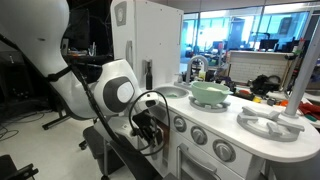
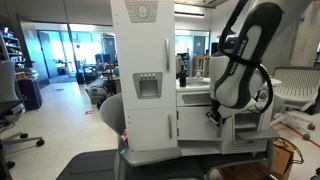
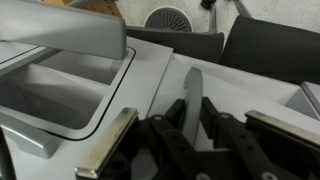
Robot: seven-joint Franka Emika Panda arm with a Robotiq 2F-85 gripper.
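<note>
In the wrist view a slim grey handle (image 3: 194,100) runs between the dark fingertips of my gripper. The fingers appear shut on it from both sides. Behind the handle is a white cabinet front (image 3: 245,90) of a toy kitchen. In exterior view 1 my gripper (image 1: 150,132) is low beside the kitchen's left end, largely hidden by the arm and its cable. In exterior view 2 the gripper (image 2: 222,117) is small, in front of the lower white cabinet (image 2: 196,123).
A tall white toy fridge (image 2: 148,85) stands beside the cabinets. A green bowl (image 1: 210,94) and grey stove burners (image 1: 270,122) are on the white counter (image 1: 235,119). Dark mats (image 2: 85,165) lie in front of the kitchen.
</note>
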